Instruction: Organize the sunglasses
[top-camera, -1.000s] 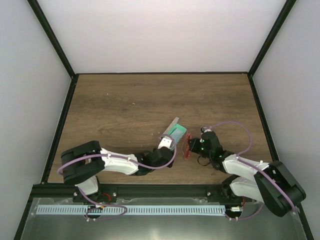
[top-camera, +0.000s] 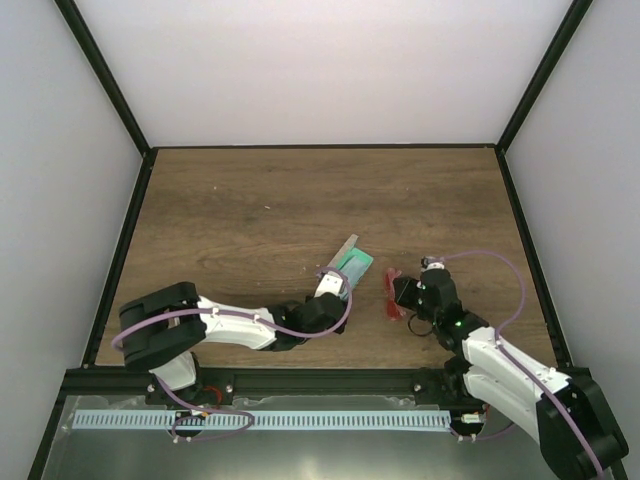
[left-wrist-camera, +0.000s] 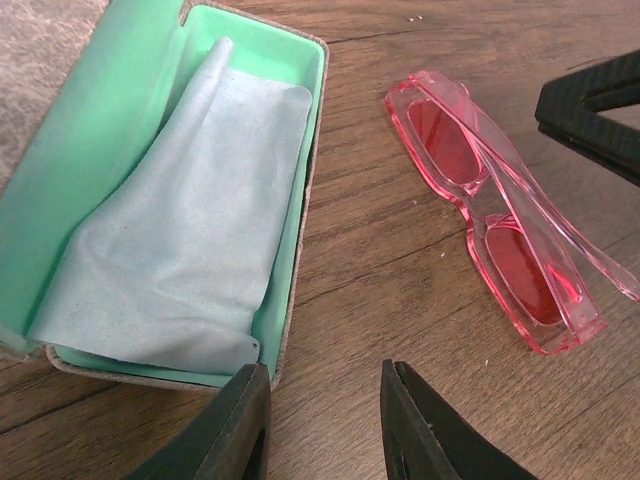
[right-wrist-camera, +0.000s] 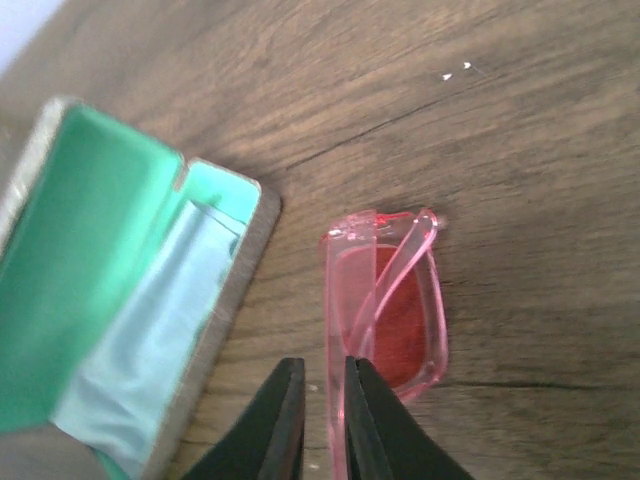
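Pink translucent sunglasses (left-wrist-camera: 530, 280) lie folded on the wooden table, right of an open mint-green case (left-wrist-camera: 110, 180) holding a pale blue cloth (left-wrist-camera: 200, 220). My left gripper is over the table at the case's near corner, fingers apart with nothing visible between them. My right gripper is at the near end of the sunglasses (right-wrist-camera: 405, 330), fingers apart; one pink temple runs down behind or between the fingertips, and I cannot tell whether it touches them. In the top view the left arm is at the case (top-camera: 355, 265) and the right arm is at the sunglasses.
The wooden table (top-camera: 250, 190) is clear behind and to the left of the case. White walls and a dark frame border it.
The sunglasses have shifted right, away from the case, and my right arm has moved right with them. The left arm looks almost unchanged.
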